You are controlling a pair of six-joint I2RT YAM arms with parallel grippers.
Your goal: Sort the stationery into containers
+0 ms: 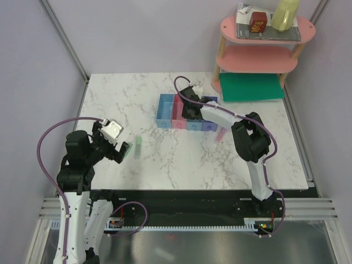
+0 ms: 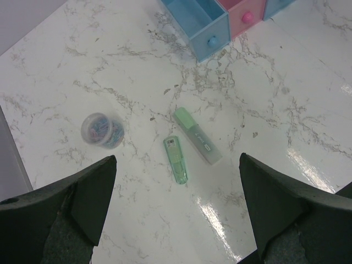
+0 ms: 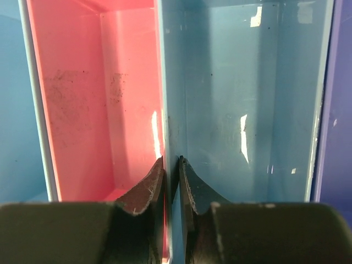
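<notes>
A row of joined boxes stands on the table: a blue box (image 1: 165,113), a pink box (image 1: 178,114), another blue one (image 3: 231,110) and a purple one (image 1: 209,125). My right gripper is shut on the wall between the pink and second blue boxes; both look empty inside in the right wrist view. On the left lie a green-capped marker (image 2: 199,137) and a small green item (image 2: 175,159), side by side. To their left is a clear tub of clips (image 2: 103,131). My left gripper hangs open above, holding nothing.
A pink stick-like item (image 1: 221,135) lies right of the boxes, near the right forearm. A pink shelf (image 1: 258,59) with a green board (image 1: 250,87) stands at the back right. The table's front middle is clear.
</notes>
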